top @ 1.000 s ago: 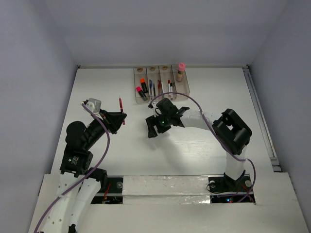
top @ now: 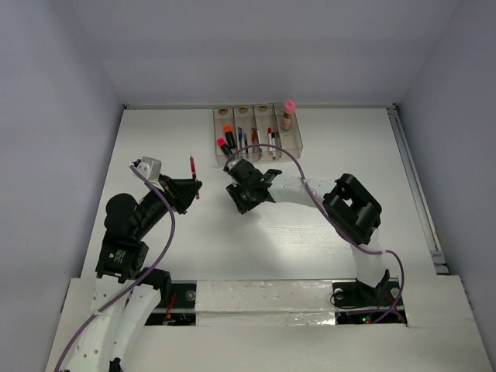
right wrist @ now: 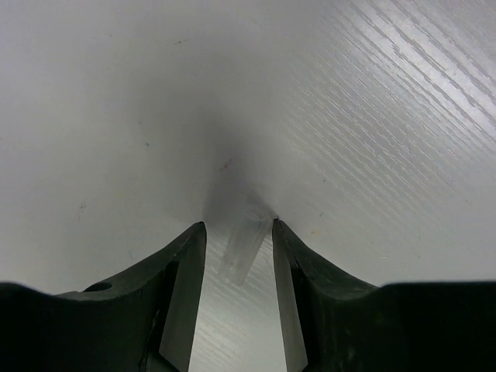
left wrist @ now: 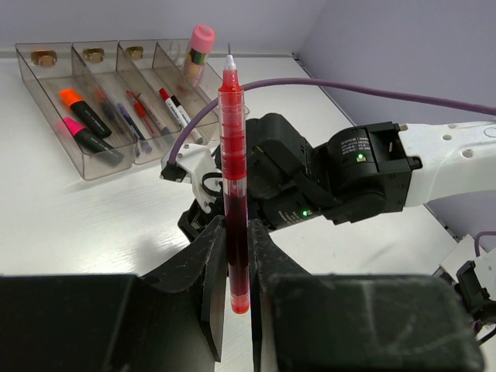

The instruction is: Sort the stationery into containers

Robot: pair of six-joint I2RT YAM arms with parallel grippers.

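Observation:
A red pen [left wrist: 234, 174] stands upright in my left gripper, tip up and uncapped, with the fingers shut on its lower half. In the top view this pen [top: 194, 174] is left of the container. My right gripper is low over the table, part open. A small clear cap-like piece [right wrist: 246, 246] shows between its fingers, slanted, close to the right finger; whether they touch I cannot tell. The clear divided container [left wrist: 74, 165] holds markers, pens and a pink-capped tube [left wrist: 201, 48].
The right arm [top: 298, 190] reaches across the table in front of the container, its purple cable [top: 298, 164] arching over the container's front. Bare table [top: 232, 252] lies between the two arms and at the right.
My right gripper has shifted left, and its fingers look closer together than a second ago. The left arm and the red pen have stayed still.

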